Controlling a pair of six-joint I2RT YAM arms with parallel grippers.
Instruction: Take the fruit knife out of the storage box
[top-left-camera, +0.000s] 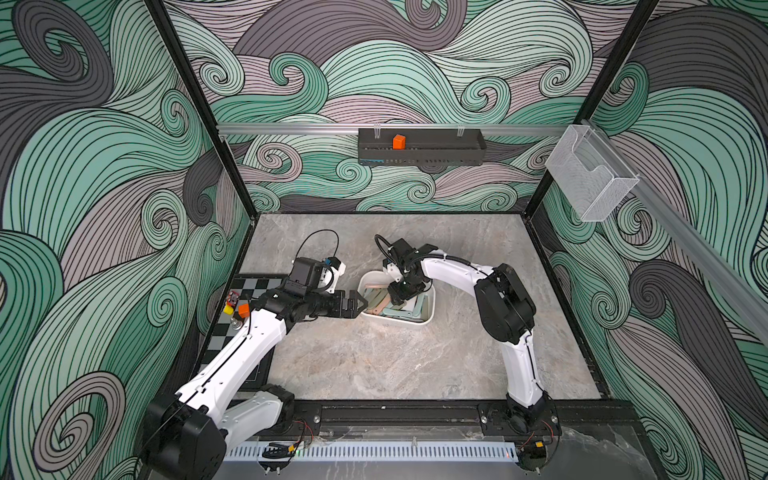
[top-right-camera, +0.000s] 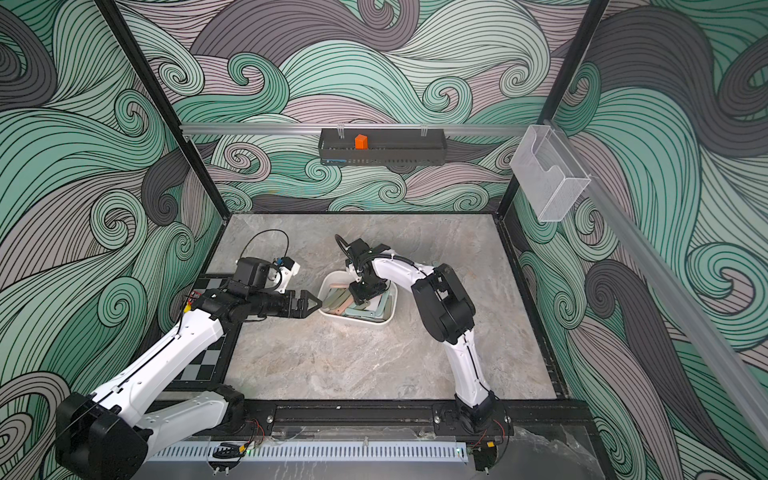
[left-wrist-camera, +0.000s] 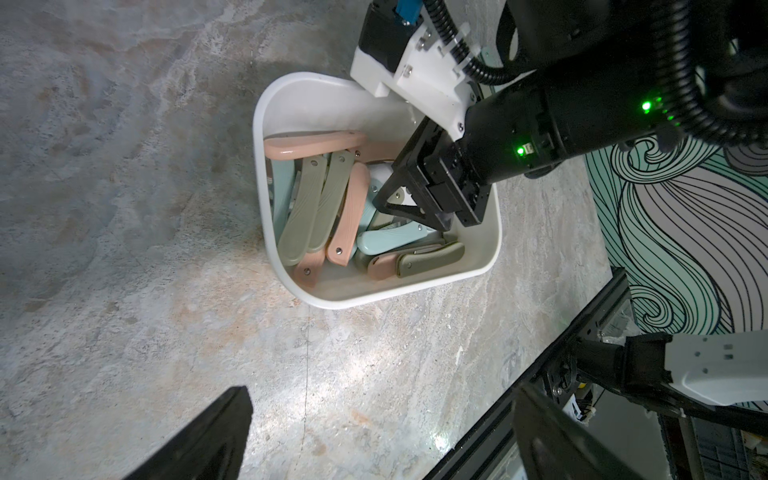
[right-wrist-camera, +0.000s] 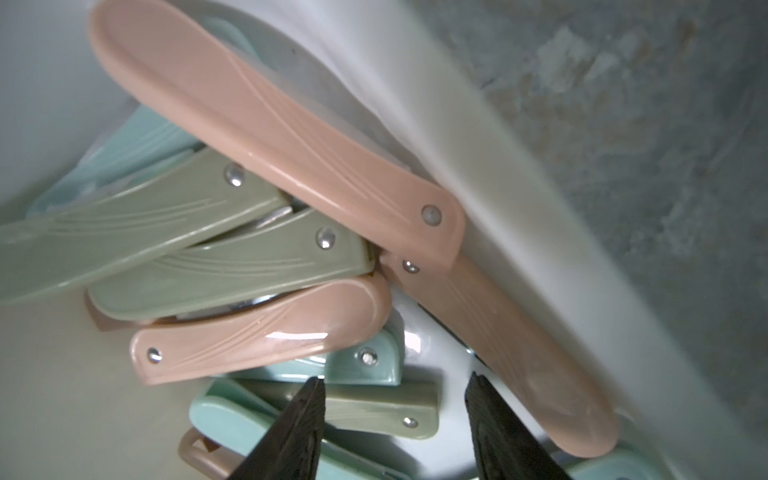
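The white storage box (left-wrist-camera: 276, 240) stands on the table, holding several folded fruit knives in pink, grey-green and light blue. My right gripper is down inside it. Its fingers stand apart over the pile, with the end of a grey-green knife (right-wrist-camera: 376, 408) showing in the gap; whether either finger touches it I cannot tell. A pink knife (right-wrist-camera: 280, 328) and a light blue knife (left-wrist-camera: 392, 237) lie close by. Left of the box, in the top left view, my left gripper (top-left-camera: 352, 304) is open. Only its blurred fingers (left-wrist-camera: 200, 440) frame the left wrist view.
A checkered board (top-left-camera: 209, 340) with small coloured items lies at the left, partly behind the left arm. The table (top-left-camera: 344, 368) is clear in front of the box and to its right. A black shelf (top-left-camera: 432, 152) and a mesh basket (top-left-camera: 588, 176) hang above the table.
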